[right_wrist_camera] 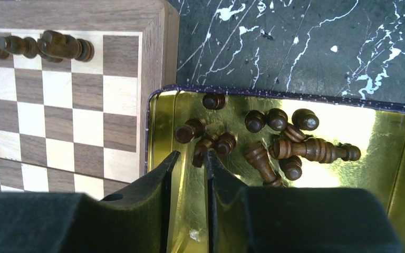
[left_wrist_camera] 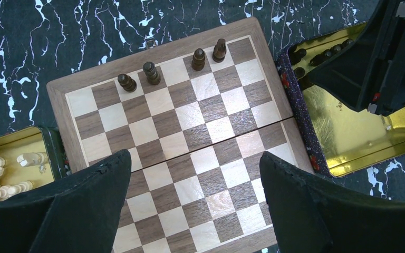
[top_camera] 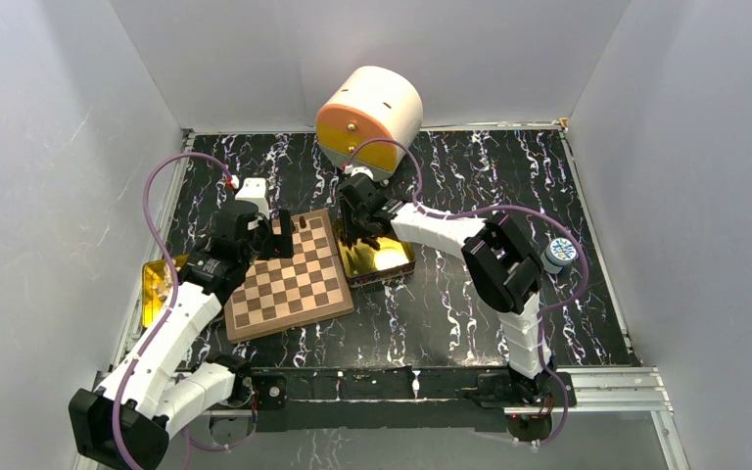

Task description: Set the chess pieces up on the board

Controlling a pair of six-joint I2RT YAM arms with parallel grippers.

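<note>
The wooden chessboard (left_wrist_camera: 182, 126) has dark pieces standing along its far row, among them a dark piece (left_wrist_camera: 127, 83) and a taller dark piece (left_wrist_camera: 219, 50). My left gripper is open over the board, nothing between its fingers. In the right wrist view, my right gripper is partly open above the gold tray (right_wrist_camera: 161, 113). Dark pieces lie in that tray; one dark piece (right_wrist_camera: 202, 149) is just at the fingertips, partly hidden by one of them, and I see no grip on it.
White pieces (left_wrist_camera: 31, 159) lie in another gold tray (left_wrist_camera: 18, 138) left of the board. At the back stands a rounded cream box (top_camera: 382, 93) with a yellow front. A round blue-and-white container (top_camera: 560, 255) sits far right. Dark marble table is otherwise bare on the right.
</note>
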